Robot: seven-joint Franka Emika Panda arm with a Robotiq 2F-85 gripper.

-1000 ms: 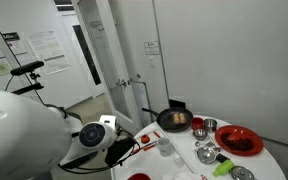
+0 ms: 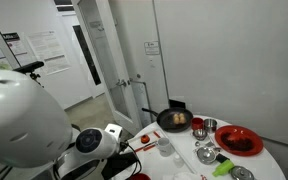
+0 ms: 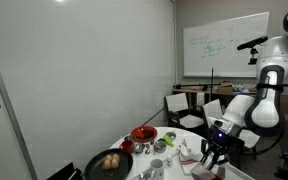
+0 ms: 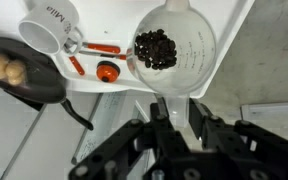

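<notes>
In the wrist view a clear measuring cup [image 4: 197, 72] with printed marks holds dark brown beans [image 4: 155, 50]. My gripper is shut on the cup's pale handle, at the side nearest the camera. Exterior view 1 has the gripper [image 2: 125, 153] low over the table's near left edge, beside a red bowl [image 2: 138, 177] that is cut off by the frame. From the other side, in exterior view 2, the gripper [image 3: 216, 158] hangs at the table's near right part; the cup is hard to make out there.
Close by are a white mug [image 4: 45, 25], an orange-red round item [image 4: 107, 72] and red-handled tools [image 4: 101, 48]. A dark pan [image 2: 174, 119] with round brown items stands farther back. Metal cups, a green item [image 2: 223, 168] and a red plate [image 2: 239, 140] crowd the right side.
In exterior view 1 the arm and gripper have shifted a little to the right and lower, covering more of the red bowl. The other tabletop things stay in place.
</notes>
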